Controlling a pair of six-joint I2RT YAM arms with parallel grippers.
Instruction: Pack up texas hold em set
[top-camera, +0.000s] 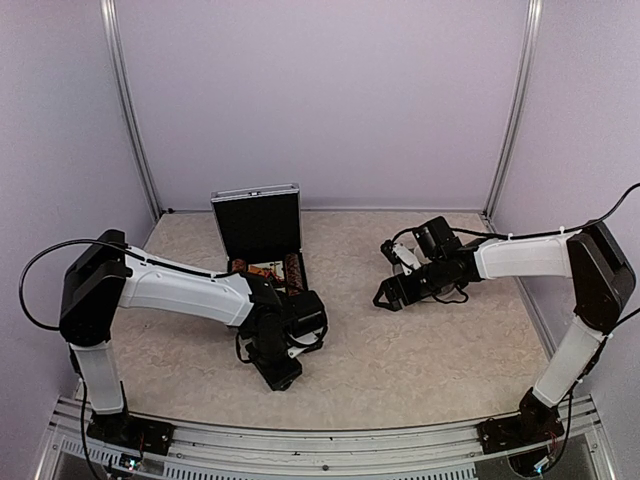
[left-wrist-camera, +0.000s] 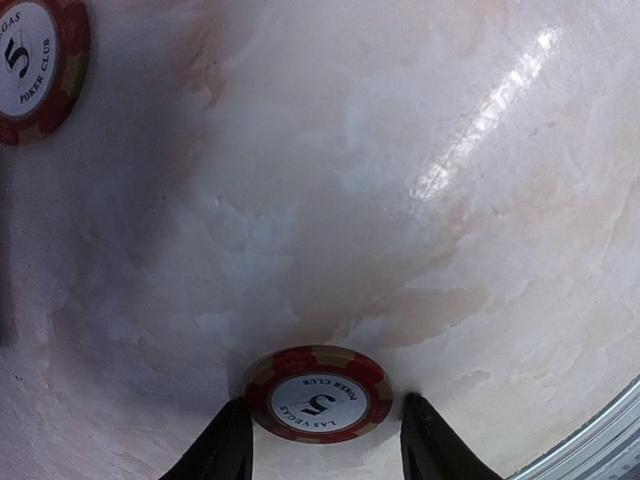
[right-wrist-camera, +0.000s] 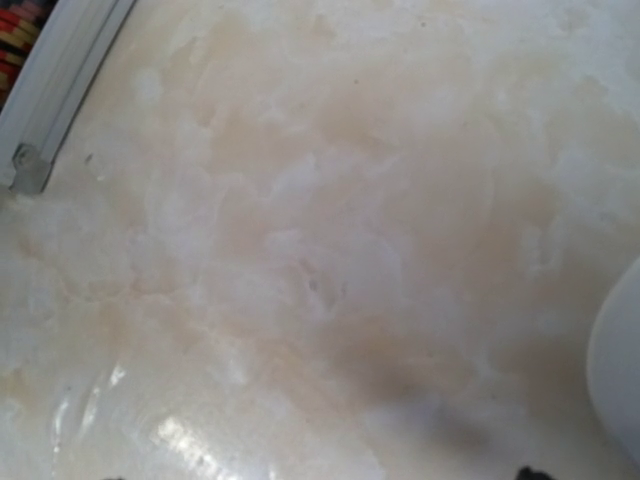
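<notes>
In the left wrist view, a red-and-tan poker chip (left-wrist-camera: 318, 398) marked 5 is between the fingertips of my left gripper, which is shut on it at about the chip's width. The left finger (left-wrist-camera: 228, 430) meets the chip's edge; contact on the right side is hard to make out. A second matching chip (left-wrist-camera: 28, 70) lies flat at the upper left. The case stands with its black lid (top-camera: 258, 225) raised, chip rows (top-camera: 292, 272) inside, its front partly hidden by my left arm. My right gripper (top-camera: 388, 297) is open and empty, right of the case.
The case's silver edge (right-wrist-camera: 75, 85) shows at the upper left of the right wrist view, and a white rounded object (right-wrist-camera: 622, 365) at its right border. Bare table (top-camera: 420, 370) lies between the arms. A metal rail (top-camera: 330, 440) runs along the front.
</notes>
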